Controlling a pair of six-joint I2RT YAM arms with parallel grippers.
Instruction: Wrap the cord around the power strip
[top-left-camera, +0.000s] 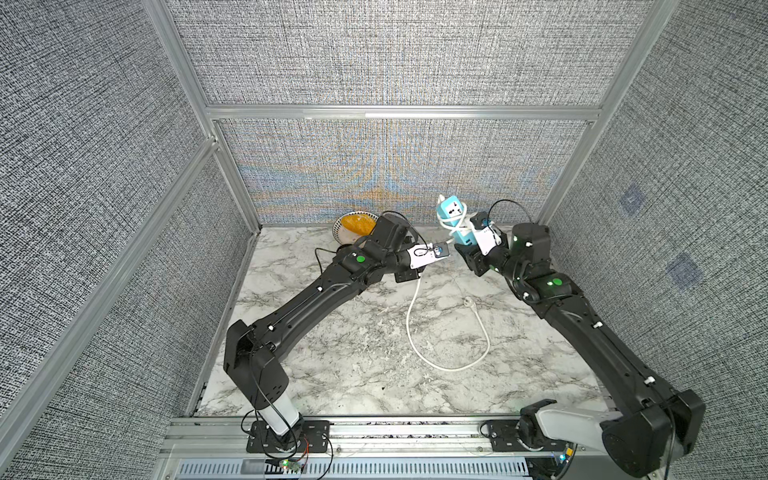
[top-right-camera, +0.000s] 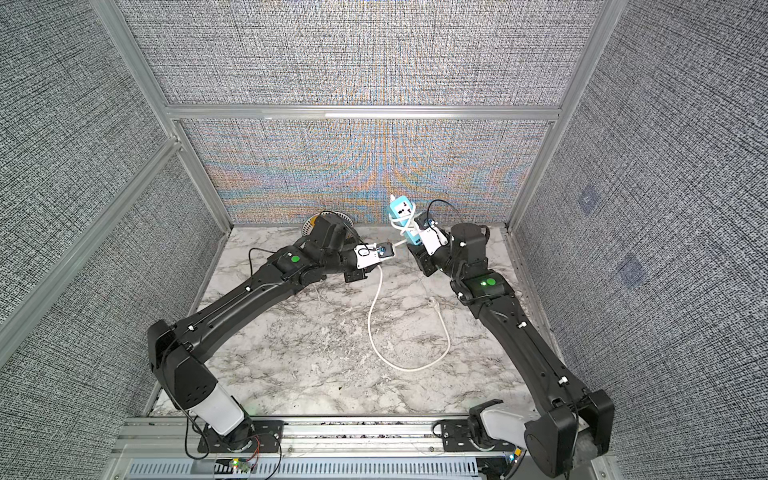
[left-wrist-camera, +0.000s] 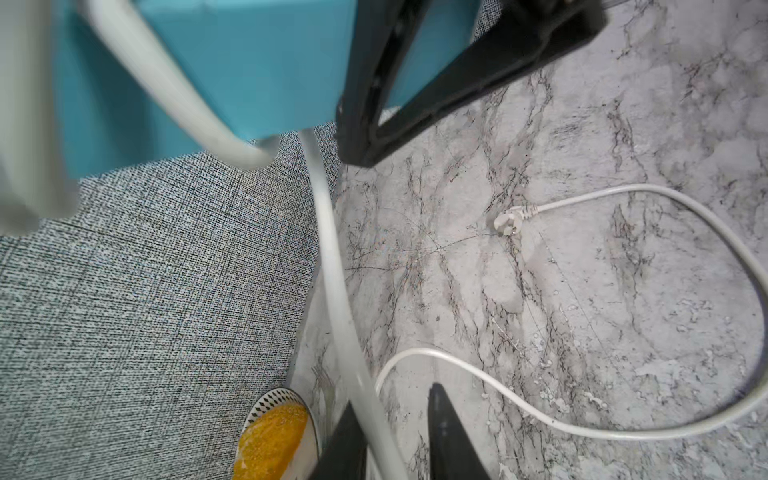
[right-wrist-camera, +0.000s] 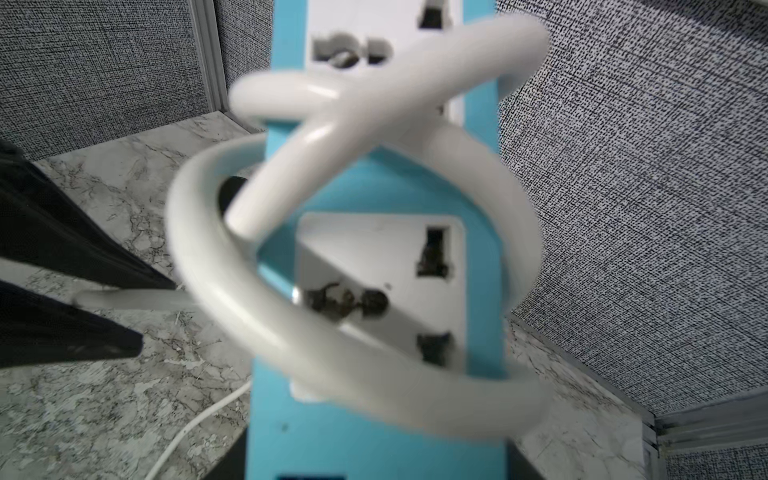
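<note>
The blue and white power strip (right-wrist-camera: 380, 264) is held up off the table, with the white cord (right-wrist-camera: 344, 344) looped and crossing over its sockets. My right gripper (top-left-camera: 467, 240) is shut on the strip; in the left wrist view one of its black fingers (left-wrist-camera: 376, 88) lies against the blue side. From the strip the cord runs down towards my left gripper. That gripper's fingers stand apart, with the cord passing between them and not clamped. The cord's free length curves across the table to its plug (left-wrist-camera: 509, 222).
A patterned bowl (top-left-camera: 339, 232) with an orange item (top-left-camera: 359, 224) sits at the back wall, partly behind my left arm. The front and middle of the marble table (top-left-camera: 336, 360) are clear apart from the cord.
</note>
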